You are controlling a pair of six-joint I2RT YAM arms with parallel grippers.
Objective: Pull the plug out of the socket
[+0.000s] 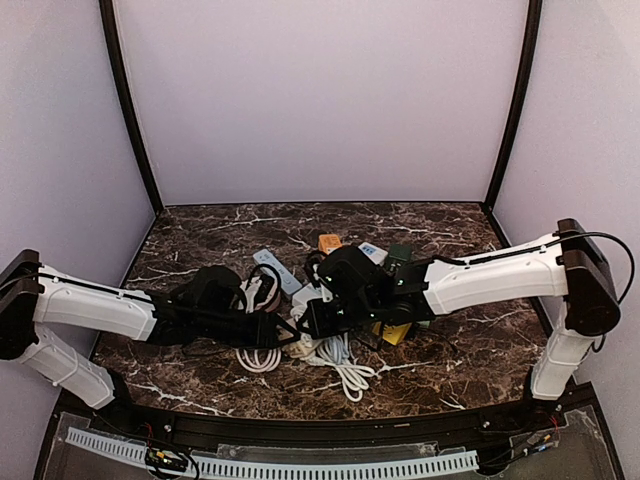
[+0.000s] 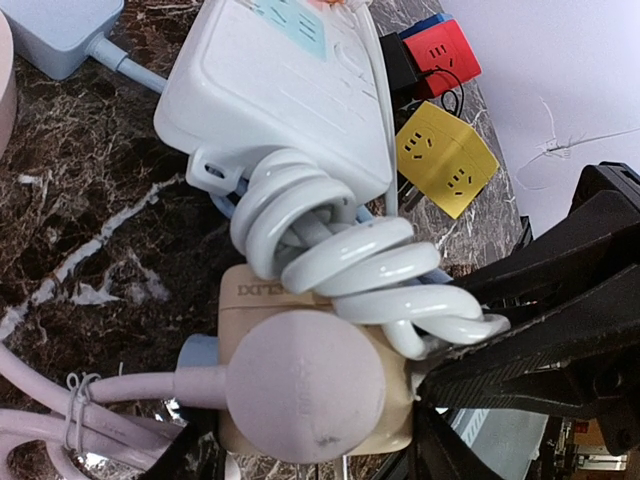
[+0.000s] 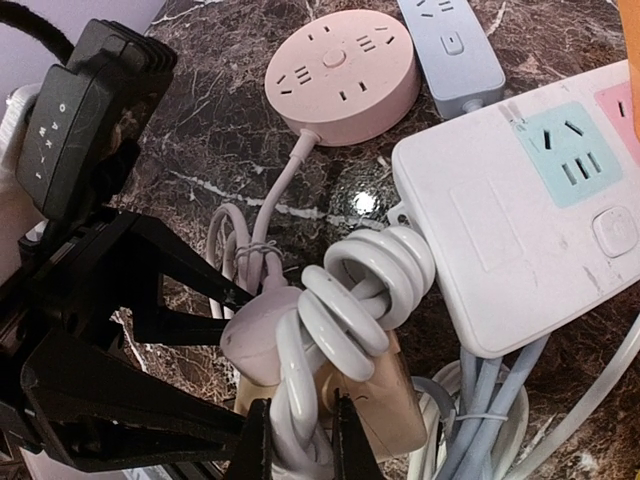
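A beige block-shaped socket [image 2: 232, 300] sits between the fingers of my left gripper, which is shut on it. A round pale pink plug [image 2: 305, 385] covers much of one face and stays against the socket. In the right wrist view, the socket [image 3: 385, 410] is tilted, with the pink plug [image 3: 255, 340] at its left. The white coiled cord [image 3: 350, 310] runs across in front of it. My right gripper is shut on the cord's lower end; whether a plug body is there is hidden. Both grippers meet near the table's middle in the top view.
A white power strip [image 3: 480, 220] lies close behind the coil. Nearby are a round pink power strip [image 3: 340, 70], a pale blue strip [image 3: 450, 50] and a yellow socket block [image 2: 440, 160]. Loose cords [image 1: 350, 375] trail toward the front, where open table remains at both sides.
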